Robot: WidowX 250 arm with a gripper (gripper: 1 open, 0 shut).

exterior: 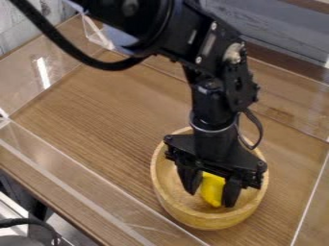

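Observation:
A round tan wooden bowl [202, 218] sits on the wooden table at the lower middle right. Inside it lies a yellow object [211, 189]. My black gripper [211, 184] is down in the bowl with a finger on either side of the yellow object, partly covering it. The fingers are part way apart; whether they grip the object is unclear.
The wooden table [90, 120] is clear to the left of the bowl and behind it. A grey wall edge runs along the back. A dark cable loops at the lower left corner.

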